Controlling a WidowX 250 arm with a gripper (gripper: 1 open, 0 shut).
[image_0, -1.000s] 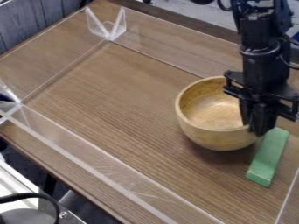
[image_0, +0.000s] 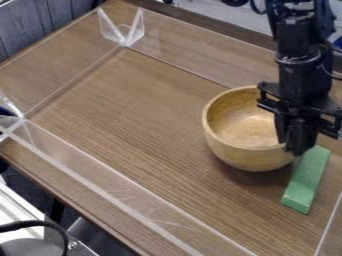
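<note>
A round tan wooden bowl (image_0: 234, 135) sits on the wooden table at centre right. The black gripper (image_0: 297, 140) reaches down from the top right to the bowl's right edge, its lower end overlapping the rim and the inside of the bowl. Whether its fingers are open or shut, or hold the rim, I cannot tell. A green rectangular block (image_0: 306, 187) lies on the table just right of the bowl, partly under the gripper's lower end in this view.
The wooden table (image_0: 120, 110) is clear to the left and front. Clear plastic walls run along its left and back, and a black cable lies at the lower left corner.
</note>
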